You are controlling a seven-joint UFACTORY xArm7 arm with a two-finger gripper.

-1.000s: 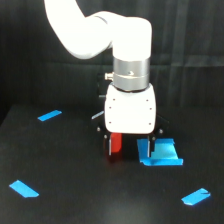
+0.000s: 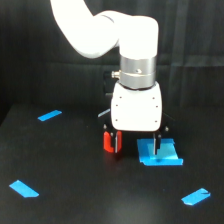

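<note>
My gripper (image 2: 137,147) hangs under the white hand, just over the dark table. Its dark fingers seem to stand well apart, with no object visible between them, though their tips are hard to make out against the black background. A red object (image 2: 109,142) stands upright by the left finger; part of it is hidden by the finger, and whether they touch is unclear. A light blue object (image 2: 160,153), flat or tray-like, lies at the right finger, partly covered by it.
Strips of blue tape lie on the black table: one at the back left (image 2: 49,115), one at the front left (image 2: 24,188) and one at the front right (image 2: 196,197). The front middle is bare. A dark curtain hangs behind.
The arm and hand have shifted slightly right and the hand sits a little different in tilt. More of the red object shows left of the finger. The blue object looks unmoved.
</note>
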